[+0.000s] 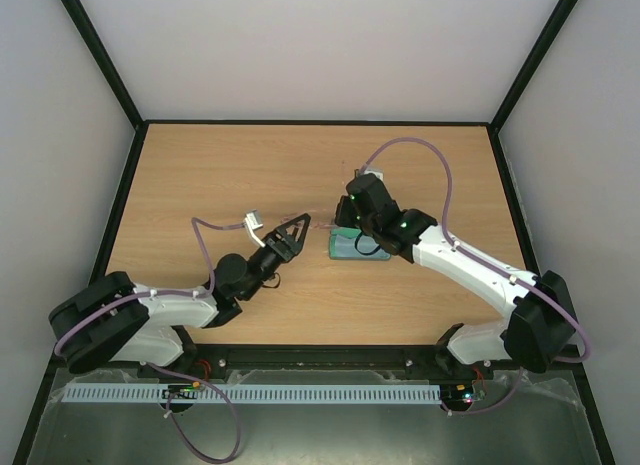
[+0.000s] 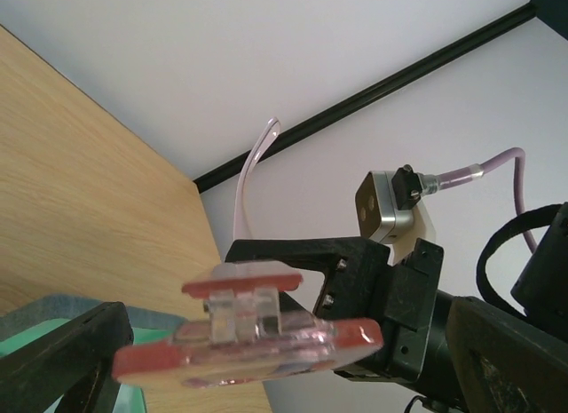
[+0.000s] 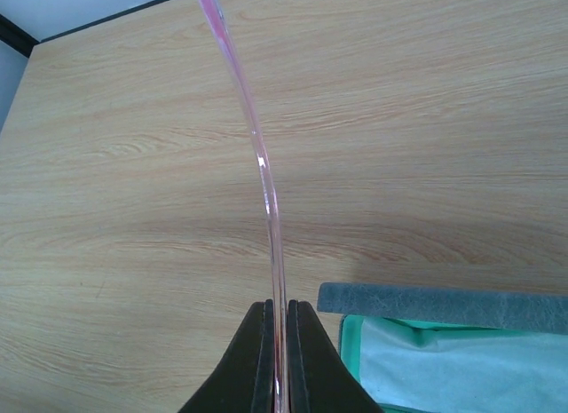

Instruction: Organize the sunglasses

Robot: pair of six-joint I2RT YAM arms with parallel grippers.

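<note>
Clear pink sunglasses (image 1: 322,225) are held up over the table by my right gripper. It is shut on one thin temple (image 3: 253,124), which runs up from between its fingers in the right wrist view. In the left wrist view the sunglasses' red-pink front (image 2: 248,351) appears between the spread fingers of my left gripper, which is open and not touching them visibly. The held temple (image 2: 240,195) sticks upward there. A blue-grey case with green lining (image 1: 360,249) lies on the table, partly under the right arm.
The wooden table (image 1: 230,160) is bare around the case, at the back and on the left. The two grippers (image 1: 298,225) are close together near the table's middle. Dark rails (image 1: 320,122) edge the table.
</note>
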